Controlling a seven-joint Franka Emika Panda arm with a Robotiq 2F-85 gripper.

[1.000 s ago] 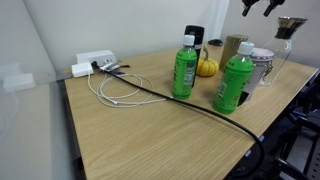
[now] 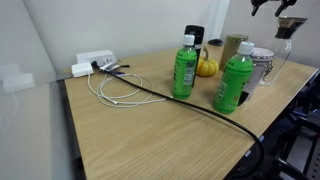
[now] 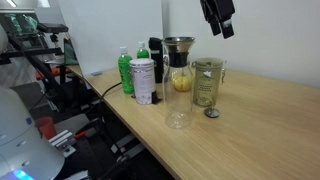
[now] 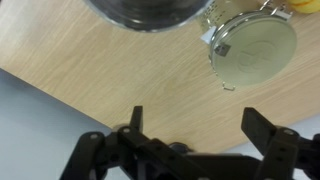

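High over the table, my gripper is open, with bare wood between its fingers in the wrist view. Exterior view 2 shows its dark fingers [image 3: 226, 27] above a clear jar with a clasp lid [image 3: 207, 88]. Beside that jar stands a glass carafe [image 3: 179, 100] with a metal funnel-like top [image 3: 179, 45]. From above, the jar's round lid [image 4: 255, 50] and the metal top [image 4: 150, 10] lie toward the far side of the wrist view. A small round metal piece [image 3: 212, 113] rests on the table near the jar; a dark object [image 4: 180, 147] is partly hidden behind the gripper.
A white patterned canister [image 3: 145, 82], green bottles [image 2: 186, 70] and a small orange pumpkin [image 2: 208, 67] crowd near the carafe. A black cable [image 2: 165, 96] curves across the table, and a white box [image 2: 97, 58] sits at the back. Wood right of the jar in exterior view 2 is clear.
My gripper has shifted slightly to the right in exterior view 1 and remains open. The objects on the table have not moved.
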